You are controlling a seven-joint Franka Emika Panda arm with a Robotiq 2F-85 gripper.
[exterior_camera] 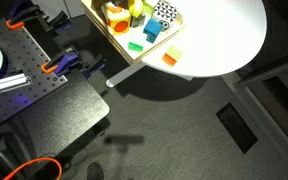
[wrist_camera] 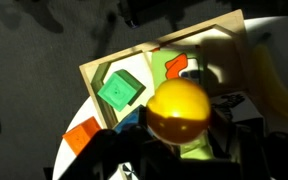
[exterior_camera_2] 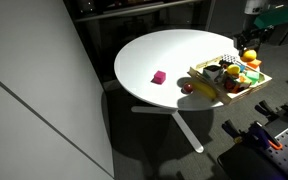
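A round yellow-orange ball [wrist_camera: 178, 108] fills the middle of the wrist view, with my gripper shut on it; the dark fingers are plainly seen at the bottom of the view. In exterior view 2 the ball [exterior_camera_2: 249, 56] hangs under the gripper, above the far right part of the wooden tray [exterior_camera_2: 224, 100]. Whether it touches anything in the tray cannot be told. Below it in the wrist view lie a green block [wrist_camera: 118, 90] in the tray's corner and a block with a red and green picture [wrist_camera: 176, 66]. The gripper cannot be made out in exterior view 1.
An orange block [exterior_camera: 171, 57] lies outside the tray on the white round table [exterior_camera: 219, 40]. Beside the tray are a pink block [exterior_camera_2: 159, 77] and a red round item [exterior_camera_2: 187, 88]. Much of the table's left half is bare.
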